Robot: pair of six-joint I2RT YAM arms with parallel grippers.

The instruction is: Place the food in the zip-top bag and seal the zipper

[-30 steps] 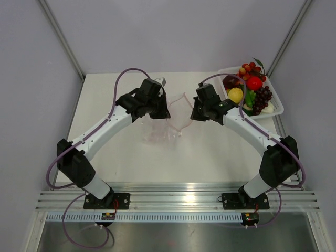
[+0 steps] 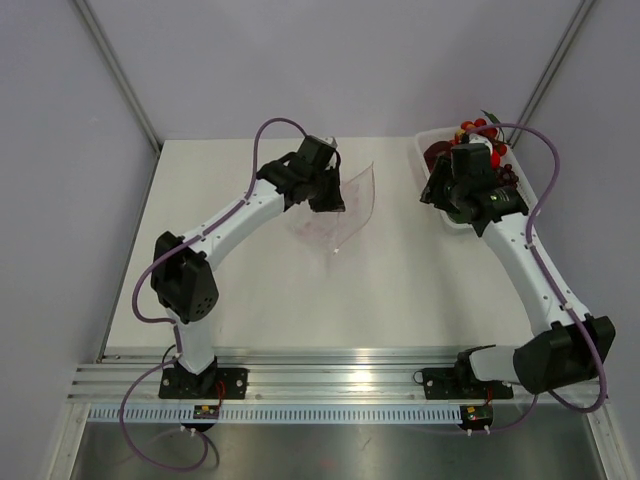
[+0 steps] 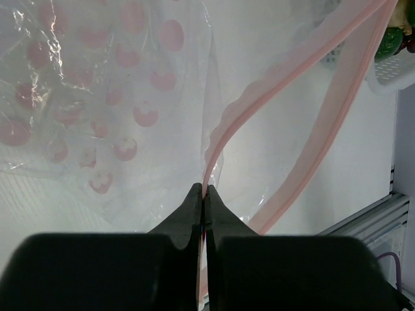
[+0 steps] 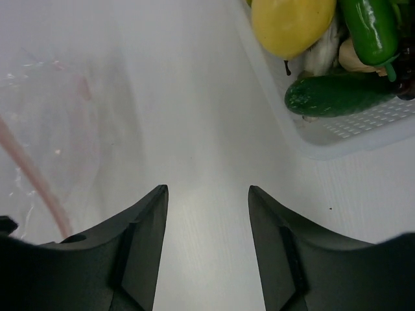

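The clear zip bag (image 2: 352,215) with pink zipper strips lies open at the middle of the table. My left gripper is shut on one pink zipper edge (image 3: 249,107) of the bag. My right gripper is open above bare table just left of the white basket (image 4: 314,148), with nothing between its fingers. The basket holds food: a yellow item (image 4: 288,23), a cucumber (image 4: 331,96), a green pepper (image 4: 369,29), grapes and red items.
The basket sits at the back right of the white table. The table's left and front areas are clear; metal rails run along its front and side edges.
My right gripper has left the bag and moved right to the basket, opening. My left gripper has shifted right with the bag's edge in it.
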